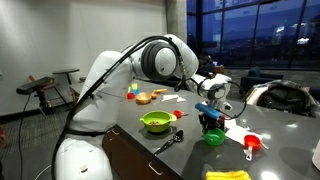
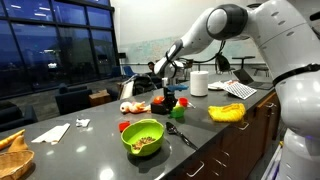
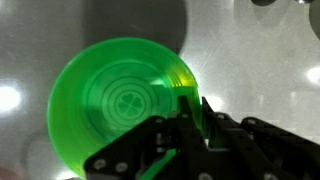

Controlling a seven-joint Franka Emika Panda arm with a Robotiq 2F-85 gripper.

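A round green bowl (image 3: 130, 98) fills the left and centre of the wrist view, and I look down into its empty inside. At its right rim, my gripper is shut on the bowl's wall. In exterior view 1 the same green bowl (image 1: 215, 140) is low at the counter, just below my gripper (image 1: 209, 126). Exterior view 2 shows the green bowl (image 2: 179, 111) partly behind other things. Whether its base touches the counter is hard to tell.
A larger light-green bowl (image 1: 156, 122) stands to the left, with a black utensil (image 1: 168, 143) near it. A red cup (image 1: 251, 142) is to the right of the held bowl. A yellow cloth (image 1: 227, 175) lies at the counter's near edge.
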